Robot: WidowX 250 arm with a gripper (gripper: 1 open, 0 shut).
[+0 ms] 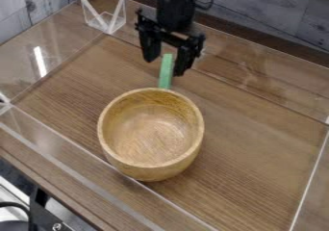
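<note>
My black gripper [171, 44] hangs at the top middle with its fingers spread open, just above the upper end of a green stick [166, 73]. The stick lies on the wooden surface behind a large tan bowl [150, 104], upright in the view. Nothing shows held in the gripper.
The wooden table [257, 158] is clear on the right and left. A white wire-like object [103, 16] stands at the upper left near the back edge. A dark cable shows at the bottom left.
</note>
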